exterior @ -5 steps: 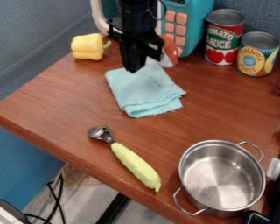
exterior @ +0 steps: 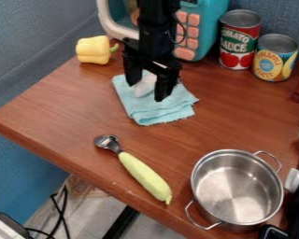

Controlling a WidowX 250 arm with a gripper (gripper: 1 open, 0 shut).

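The black gripper (exterior: pixel 149 78) hangs down over a folded light blue cloth (exterior: pixel 160 106) on the wooden table. A white object (exterior: pixel 143 84) shows at the gripper's fingers, partly hidden by them; whether they are closed on it is hard to tell.
A yellow object (exterior: pixel 94 50) sits at the back left, a toy microwave (exterior: pixel 200 28) and two cans (exterior: pixel 237 45) (exterior: pixel 276 61) at the back. A steel pot (exterior: pixel 237 189) and a scoop with pale handle (exterior: pixel 143 175) lie in front. The left table area is otherwise clear.
The gripper has come lower over the cloth, and more of the white object now shows at its fingers.
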